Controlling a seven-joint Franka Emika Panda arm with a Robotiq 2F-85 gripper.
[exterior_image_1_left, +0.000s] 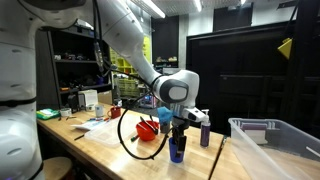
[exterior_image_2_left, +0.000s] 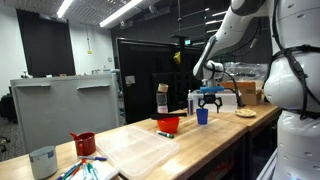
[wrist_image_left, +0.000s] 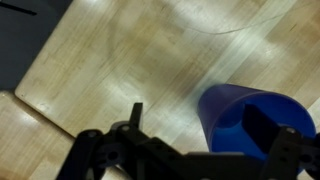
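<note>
A blue cup (exterior_image_1_left: 177, 155) stands upright on the wooden table. My gripper (exterior_image_1_left: 178, 142) is right over it, pointing down. In the wrist view the open gripper has one finger to the left of the cup (wrist_image_left: 213, 104), above bare wood, and the other over the cup's opening. The cup's near wall lies between the two fingers in that view; whether either touches it, I cannot tell. Seen from the other side, the cup (exterior_image_2_left: 202, 116) sits just beneath the fingers.
A dark bottle (exterior_image_1_left: 205, 135) stands close behind the cup, and a clear plastic bin (exterior_image_1_left: 275, 148) is to the right. A red bowl (exterior_image_2_left: 170, 124) and a pale tray (exterior_image_2_left: 137, 148) lie farther along the table.
</note>
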